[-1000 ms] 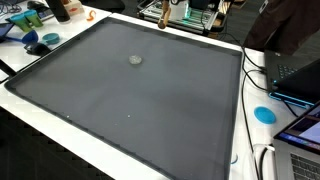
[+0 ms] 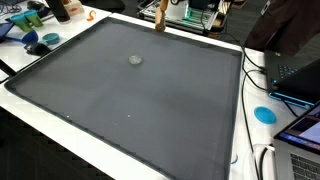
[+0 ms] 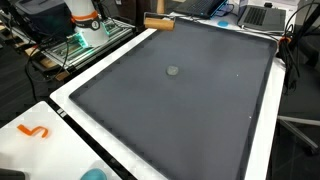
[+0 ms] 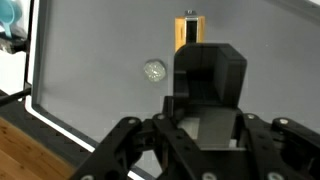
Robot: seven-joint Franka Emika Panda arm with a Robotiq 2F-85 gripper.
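Note:
A tan, wood-coloured piece (image 3: pixel 158 20) hangs at the far edge of the dark board, with an upright part rising from it out of the picture. Part of it, orange-brown with a pale end, shows beyond the black fingers (image 4: pixel 226 72) in the wrist view. My gripper is shut on this piece; the contact itself is mostly hidden. In exterior view 1 only a narrow tan part (image 2: pixel 161 16) is seen at the top. A small round silvery disc (image 2: pixel 135 60) lies apart on the dark board (image 2: pixel 140 105).
Most of the board is clear. A blue disc (image 2: pixel 265 115) and laptops (image 2: pixel 298 150) stand along the right in exterior view 1. Assorted small things (image 2: pixel 38 48) crowd the far left. An orange item (image 3: pixel 33 130) rests on the white table in exterior view 2.
In exterior view 1 the tan piece at the top has shifted slightly. The silvery disc and the surroundings stay put.

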